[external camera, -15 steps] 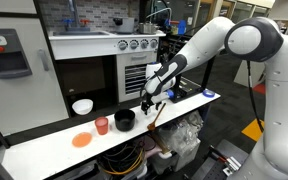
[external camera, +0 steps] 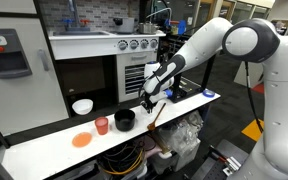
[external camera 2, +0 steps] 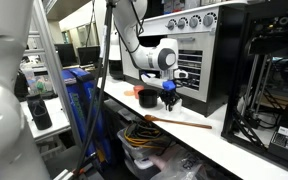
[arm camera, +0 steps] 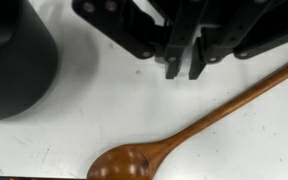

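My gripper is part open, its two dark fingertips standing a narrow gap apart with nothing visible between them. In exterior view 1 the gripper (external camera: 146, 104) hangs low over the white counter, right of a black pot (external camera: 124, 120). A brown wooden spoon (arm camera: 209, 118) lies on the counter below the fingers in the wrist view, its bowl toward the bottom edge and its handle running up to the right. The pot (arm camera: 16, 62) fills the upper left there, apart from the fingers. Exterior view 2 shows the spoon (external camera 2: 180, 122) lying nearer the counter's front edge than the gripper (external camera 2: 168, 104).
Left of the pot stand a red cup (external camera: 102, 126) and a white bowl (external camera: 82, 106), with a flat orange disc (external camera: 82, 140) in front. An oven panel (external camera: 104, 46) backs the counter. Cables (external camera 2: 149, 134) and bins lie below its front edge.
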